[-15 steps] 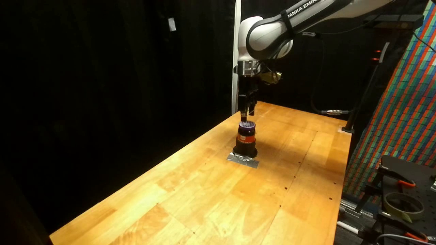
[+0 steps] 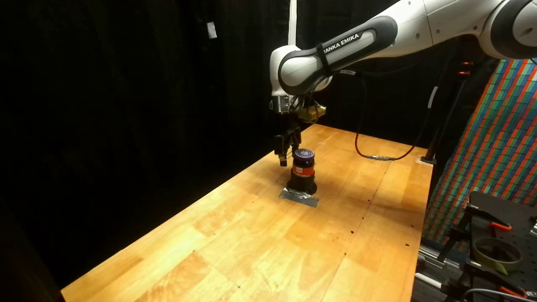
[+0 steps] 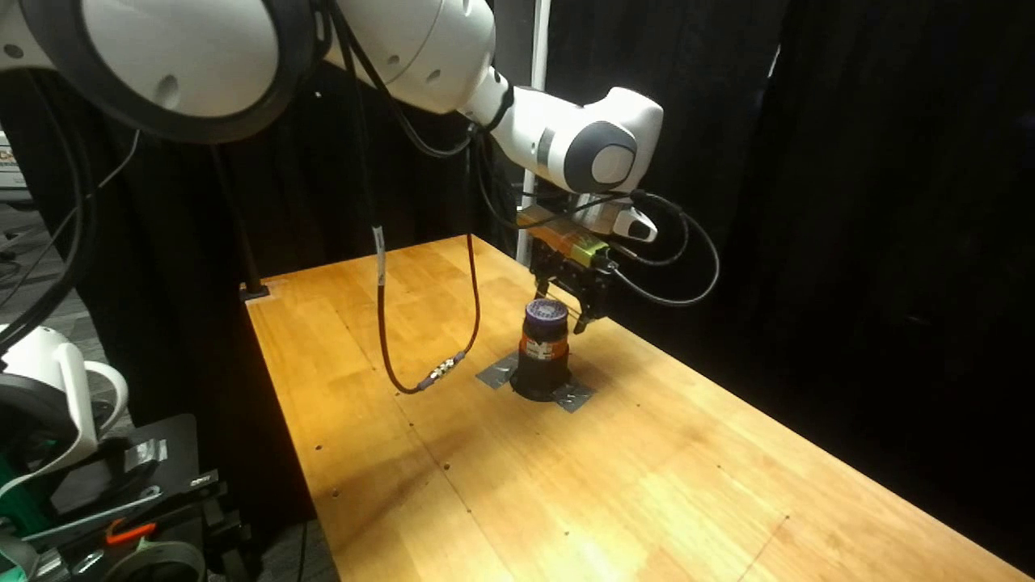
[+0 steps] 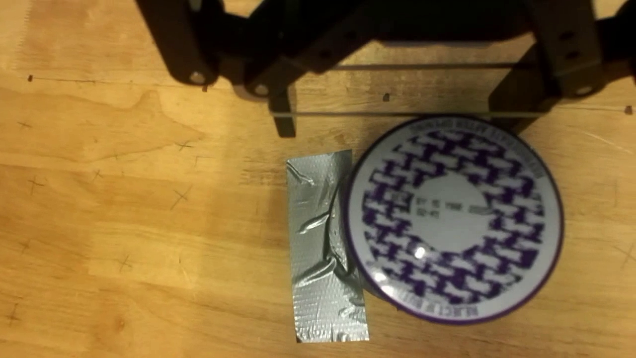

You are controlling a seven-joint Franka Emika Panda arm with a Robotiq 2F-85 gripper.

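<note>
A dark jar (image 2: 303, 167) with a purple patterned lid (image 4: 450, 215) stands upright in a black base (image 3: 540, 381). Silver tape (image 2: 300, 197) at the base lies flat on the wooden table. My gripper is open, its fingers spread wide and a thin band stretched between them. In the wrist view the lid lies just below the line of the fingertips, shifted toward the right finger. Exterior view 2 shows the gripper (image 3: 560, 315) behind the jar, its tips at about lid height. Whether the right finger touches the lid, I cannot tell.
Most of the wooden table (image 2: 241, 236) is bare, with wide free room in front of the jar. A cable (image 3: 441, 370) hangs in a loop low over the table. Beyond the table's edge, a black cart (image 2: 503, 216) holds clamps and a tape roll (image 2: 497, 251).
In exterior view 1 the arm and gripper have moved down and to the left, from above the jar to beside its lid. The jar has stayed in place.
</note>
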